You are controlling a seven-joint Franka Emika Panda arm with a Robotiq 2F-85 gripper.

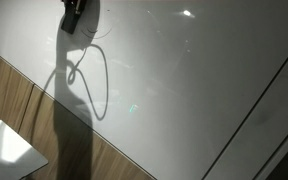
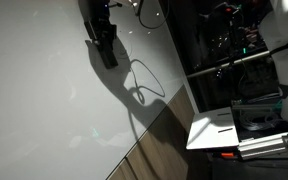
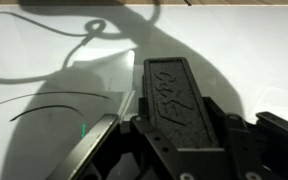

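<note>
My gripper is shut on a black eraser (image 3: 180,100) with raised lettering on its upper face. The eraser's long face runs forward from the fingers over a white glossy board (image 1: 184,80). At the top left of exterior view 1, the gripper shows only in part, cut by the frame edge. Exterior view 2 has the eraser (image 2: 106,50) against or close above the board; contact cannot be told. Thin dark curved lines (image 3: 54,107) lie on the board left of the eraser, with a small green mark (image 3: 84,130) beside them.
A wooden panel (image 1: 9,95) borders the board, with a white sheet or plate (image 1: 6,150) beyond it. Shadows of the arm and a looped cable (image 1: 106,85) fall across the board. Shelves with equipment (image 2: 254,100) stand at the right in exterior view 2.
</note>
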